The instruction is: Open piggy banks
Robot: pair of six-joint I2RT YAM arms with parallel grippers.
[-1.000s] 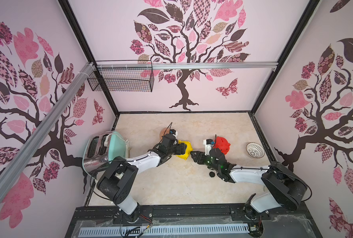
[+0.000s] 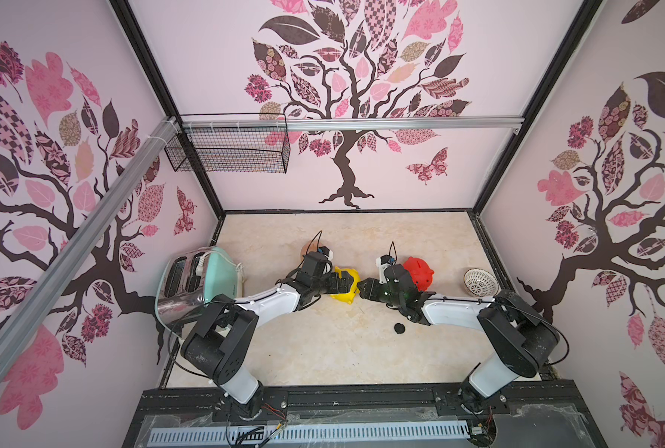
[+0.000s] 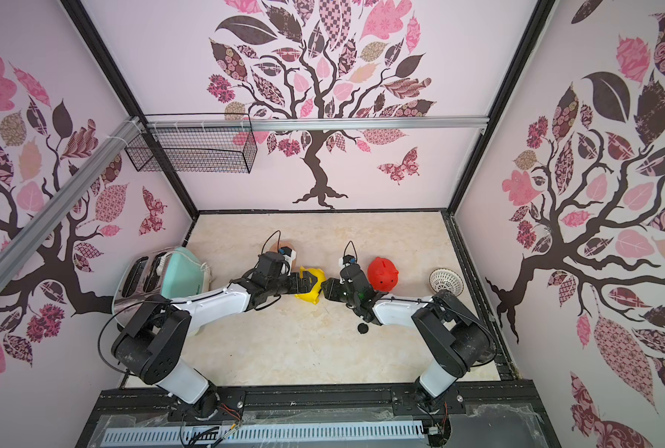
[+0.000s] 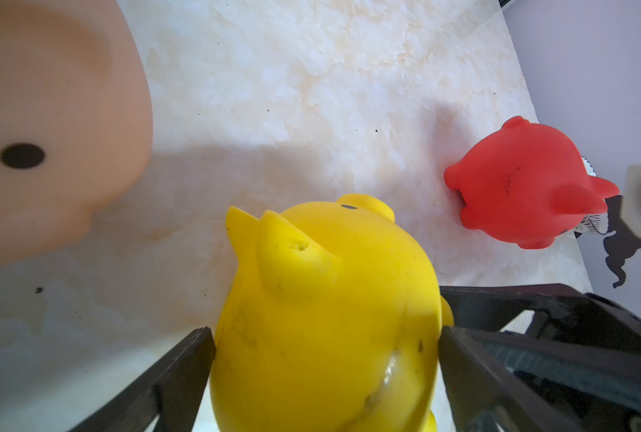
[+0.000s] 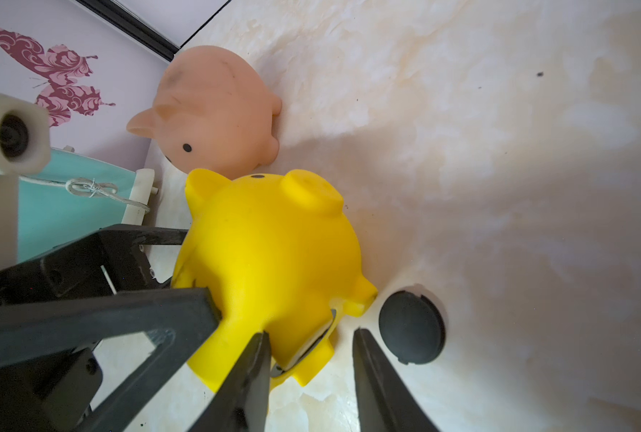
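The yellow piggy bank [image 4: 320, 309] sits between both grippers. My left gripper [image 2: 341, 282] has its fingers at either side of it; the view from above shows them around its body. My right gripper has its fingertips low at the bank’s edge, part open, beside a silvery slot-like patch [image 5: 313, 338] on the yellow body. A black round plug [image 5: 411, 327] lies on the table next to it. A peach piggy bank [image 5: 205, 108] stands behind, and a red one [image 4: 515, 187] to the right.
A mint toaster [image 2: 220, 276] is at the left, a white woven bowl [image 2: 480, 282] at the far right, and a wire basket [image 2: 228, 149] hangs at the back wall. The front and back of the table are mostly clear.
My right gripper has moved up and slightly left, closer to the yellow bank. My left gripper has shifted slightly, staying at the bank.
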